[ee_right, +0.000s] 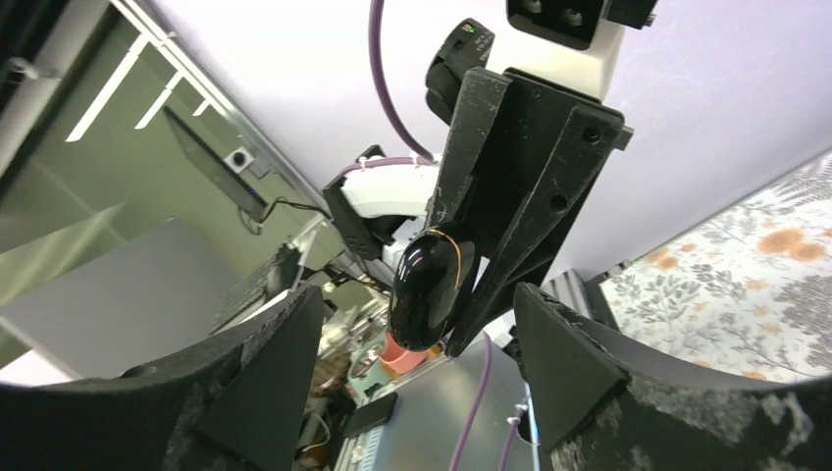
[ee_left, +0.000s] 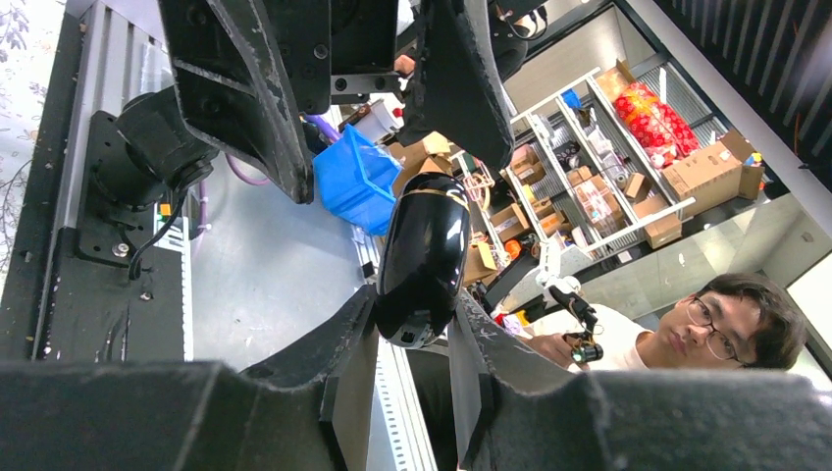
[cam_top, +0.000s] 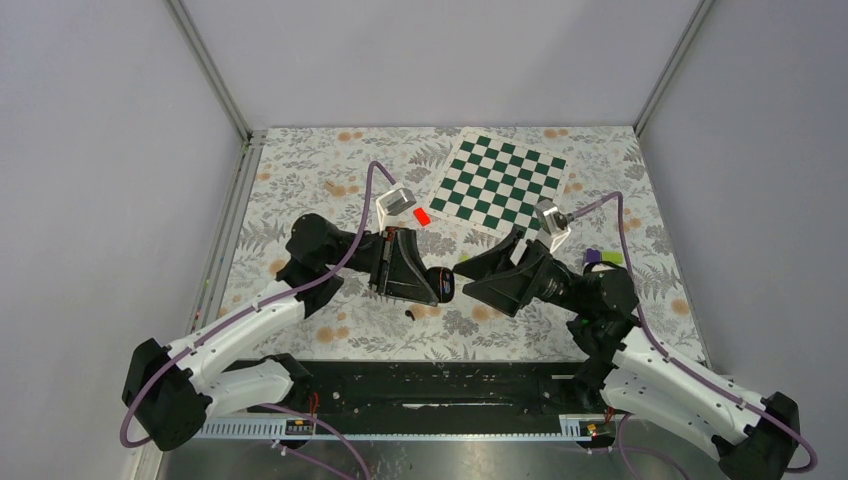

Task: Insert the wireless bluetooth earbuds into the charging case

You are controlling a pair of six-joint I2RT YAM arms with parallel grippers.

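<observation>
My left gripper (cam_top: 425,285) is shut on the glossy black charging case, held in the air near the middle; in the right wrist view the case (ee_right: 427,289) shows a thin gold band, its lid apparently closed. Just right of it, my right gripper (cam_top: 462,287) stands open, apart from the case, with its fingers facing it. A small dark piece (cam_top: 410,315), possibly an earbud, lies on the table below the left gripper; it is too small to tell.
The patterned table (cam_top: 260,245) holds a checkerboard (cam_top: 498,180) at the back, a red block (cam_top: 421,216) and purple and green pieces (cam_top: 610,257) at the right. The back left is mostly clear.
</observation>
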